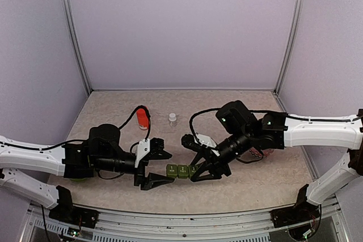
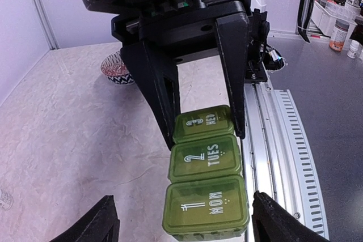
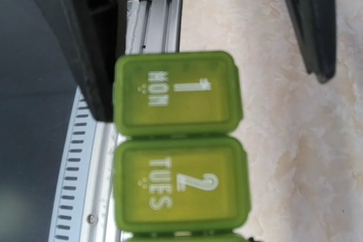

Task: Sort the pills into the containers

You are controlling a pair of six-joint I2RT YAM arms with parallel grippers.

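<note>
A green pill box (image 1: 182,171) with lids marked MON, TUES and WED is held above the table between my arms. My right gripper is shut on its WED end, fingers pressed to both sides. From the other side, my left gripper (image 1: 171,168) stands open around the MON compartment (image 2: 207,205), its fingers (image 3: 315,32) one on each side. One left finger is very close to the box or touching it; the other is clearly apart. All visible lids look closed. At the back are a red bottle (image 1: 143,119) and a small white-capped bottle (image 1: 172,119).
A patterned red bowl (image 2: 117,69) lies on the table behind the right arm. Metal rails (image 1: 181,222) run along the front edge. The back of the table is mostly clear. Other bottles (image 2: 339,35) stand outside the work area.
</note>
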